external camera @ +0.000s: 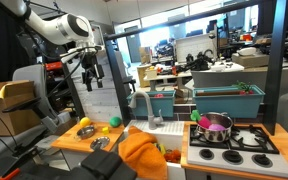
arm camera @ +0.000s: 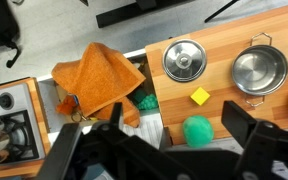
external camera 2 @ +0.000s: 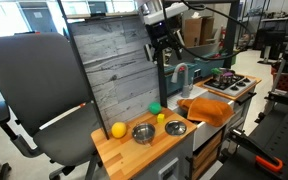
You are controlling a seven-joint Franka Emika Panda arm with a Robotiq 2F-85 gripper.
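Observation:
High above the wooden counter (arm camera: 209, 70) hangs my gripper, open and empty, its dark fingers spread at the lower edge of the wrist view. Beneath it in that view lie a green round object (arm camera: 197, 130) and a small yellow block (arm camera: 199, 96). A metal lid (arm camera: 185, 61) and an empty metal pot (arm camera: 259, 70) rest farther up and to the right. An orange cloth (arm camera: 99, 78) drapes over the sink area to the left, partly covering it. A yellow-orange ball (external camera 2: 119, 130) stands near the counter's end.
A stove (external camera: 234, 148) carries a pot (external camera: 212, 126) with colourful items inside. The sink's faucet (external camera: 144, 105) rises behind the cloth. A teal shelf box (external camera: 227, 104) stands at the back. Bare wood shows between the pot, lid and block.

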